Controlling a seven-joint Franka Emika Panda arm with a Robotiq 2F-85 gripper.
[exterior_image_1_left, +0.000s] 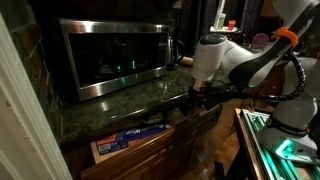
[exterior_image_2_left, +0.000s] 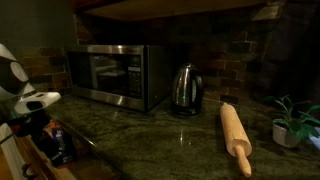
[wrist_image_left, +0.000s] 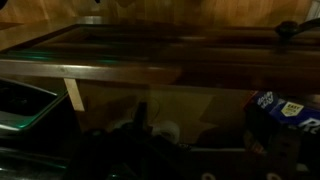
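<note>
An open drawer (exterior_image_1_left: 103, 152) juts out below the counter, with a blue box (exterior_image_1_left: 140, 137) lying inside it. In the wrist view the box (wrist_image_left: 290, 110) shows at the right, partly hidden by a dark finger. My gripper (exterior_image_1_left: 190, 104) is at the counter's front edge, to the right of the box in exterior view 1. Its dark fingers are hard to make out, but they stand open and nothing shows between them. In exterior view 2 the arm (exterior_image_2_left: 22, 95) enters from the left, near the box (exterior_image_2_left: 62, 148).
On the dark counter (exterior_image_2_left: 140, 135) stand a microwave (exterior_image_2_left: 110, 75), a kettle (exterior_image_2_left: 187, 90), a wooden rolling pin (exterior_image_2_left: 235, 135) and a potted plant (exterior_image_2_left: 292, 125). Bare counter lies in front of the microwave and kettle.
</note>
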